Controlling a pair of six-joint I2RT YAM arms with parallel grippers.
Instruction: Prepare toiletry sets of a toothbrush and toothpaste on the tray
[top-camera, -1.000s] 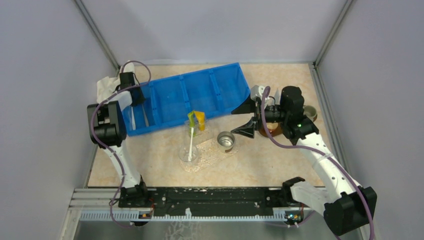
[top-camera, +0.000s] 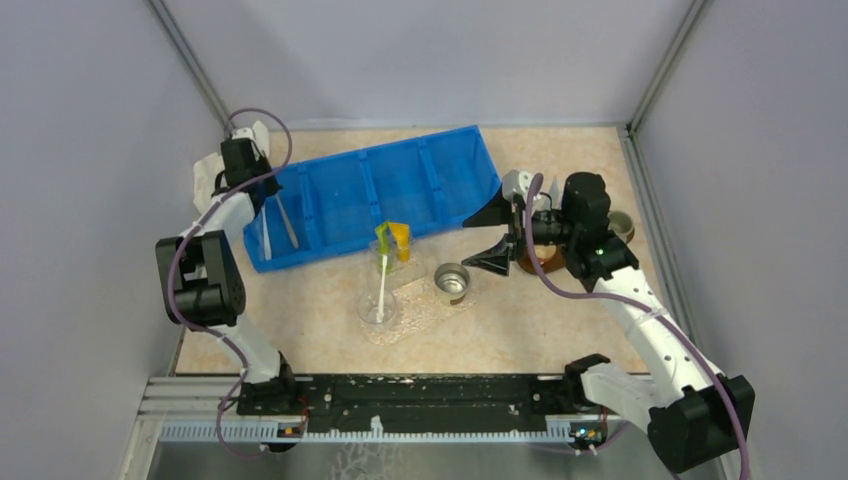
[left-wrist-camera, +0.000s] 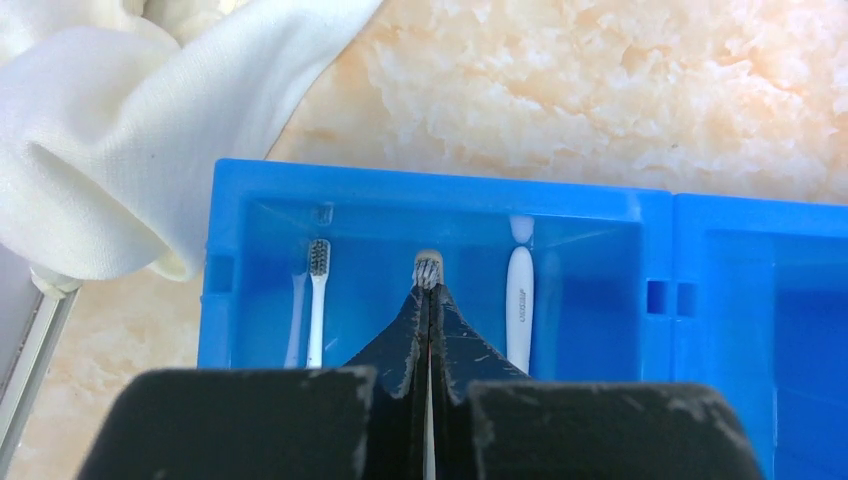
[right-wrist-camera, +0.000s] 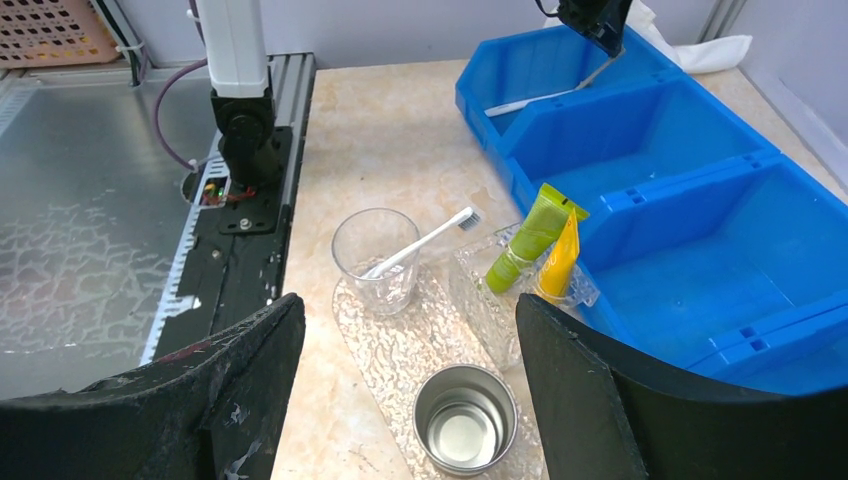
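In the left wrist view my left gripper is shut at the left end compartment of the blue tray (left-wrist-camera: 430, 180), a toothbrush head (left-wrist-camera: 427, 268) at its fingertips; whether it is gripped is unclear. Two other white brushes, a toothbrush (left-wrist-camera: 317, 300) and one with its handle (left-wrist-camera: 519, 305) showing, lie in that compartment. A toothbrush (right-wrist-camera: 420, 243) stands leaning in a glass (right-wrist-camera: 350, 255). Green (right-wrist-camera: 530, 240) and yellow (right-wrist-camera: 559, 265) tubes stand in a clear holder beside the tray. My right gripper (top-camera: 485, 238) stands open at the right, empty.
A steel cup (top-camera: 452, 283) stands on a clear mat near the middle. A white cloth (left-wrist-camera: 120, 130) lies behind the tray's left end. Brown and green containers (top-camera: 620, 228) sit at the far right, partly behind the right arm.
My left gripper has moved up and left in the top view, with a toothbrush in that compartment showing more. The right arm has not moved.
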